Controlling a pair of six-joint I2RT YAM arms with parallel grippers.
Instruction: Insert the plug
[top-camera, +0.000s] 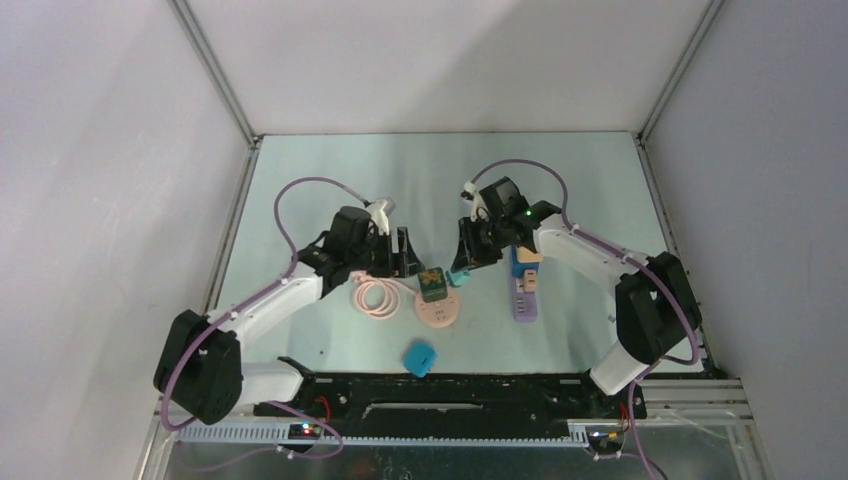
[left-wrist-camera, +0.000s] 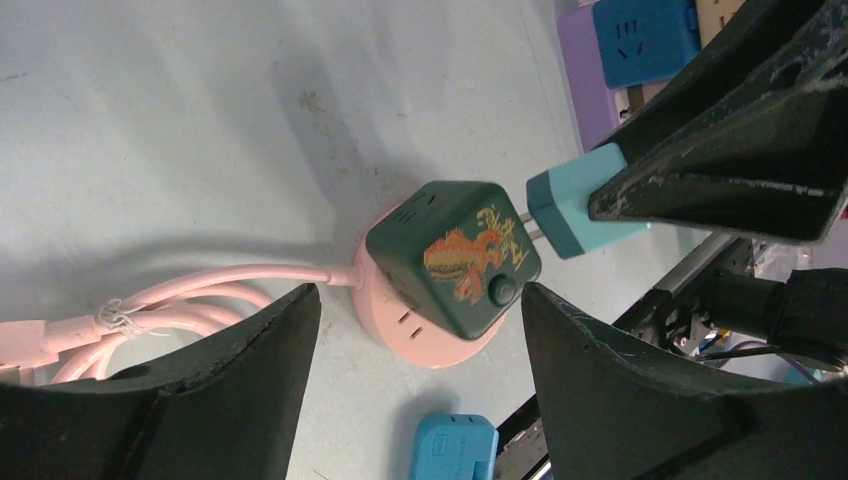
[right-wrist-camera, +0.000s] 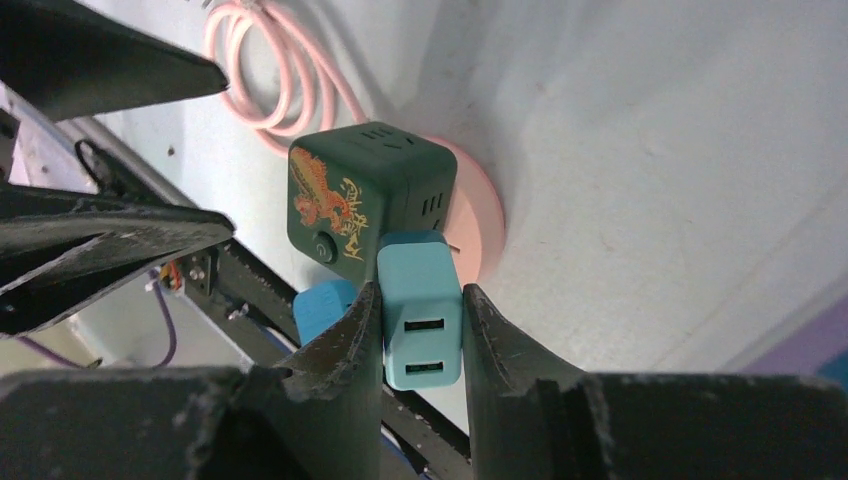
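A pink round power strip (top-camera: 438, 313) with coiled cable (top-camera: 376, 298) carries a dark green plug adapter with a dragon design (left-wrist-camera: 455, 260). My right gripper is shut on a light teal plug, whose prongs point at the green adapter's side, close to it in the left wrist view. My left gripper is open above the adapter and strip, nothing between its fingers.
A blue block (top-camera: 419, 359) lies near the front edge. A purple power strip (top-camera: 524, 308) with blue and tan adapters lies to the right. The back of the table is clear.
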